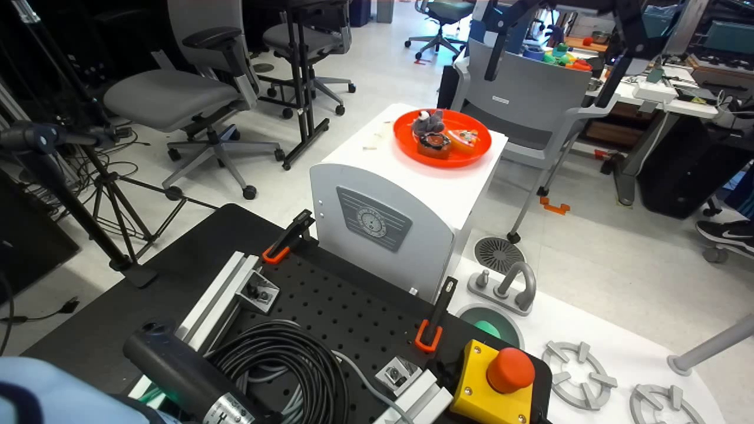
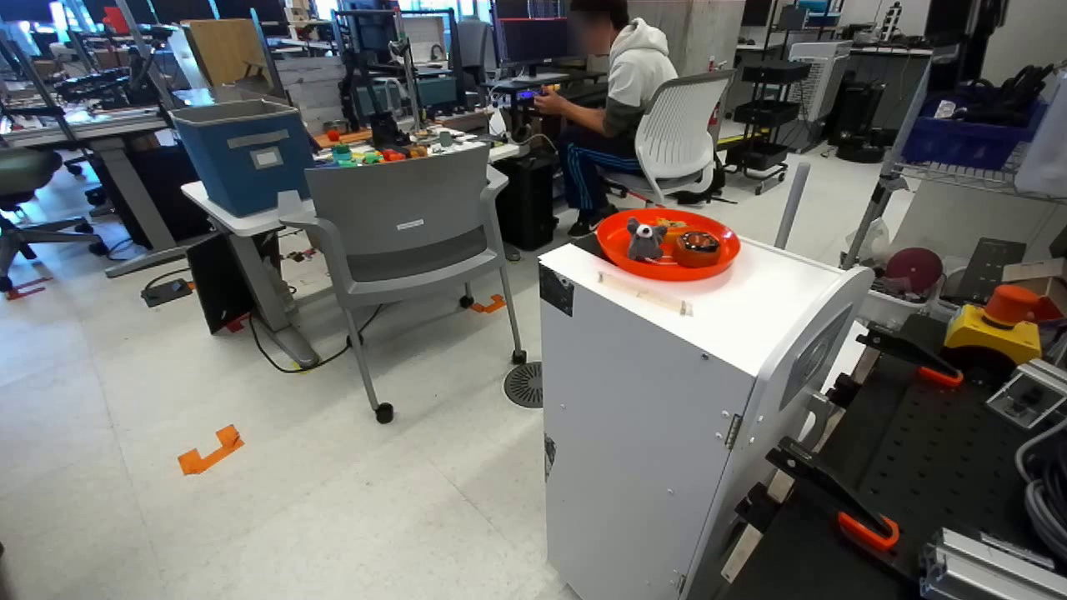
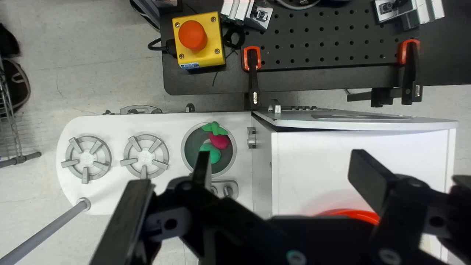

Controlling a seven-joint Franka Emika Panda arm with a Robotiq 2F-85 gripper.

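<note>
High above the toy kitchen, my gripper stands open, its two fingers wide apart with nothing between them. A red plate rests on the white cabinet top. On that plate are a grey plush toy, a brown round food toy and an orange-and-white piece. In the wrist view, the sink basin holds a green round toy and a dark pink toy with green leaves. My gripper hides most of the plate there.
A grey faucet stands beside the sink, and two grey burners lie farther along the white counter. The black table carries clamps and a yellow emergency-stop box. A grey chair stands beyond the cabinet.
</note>
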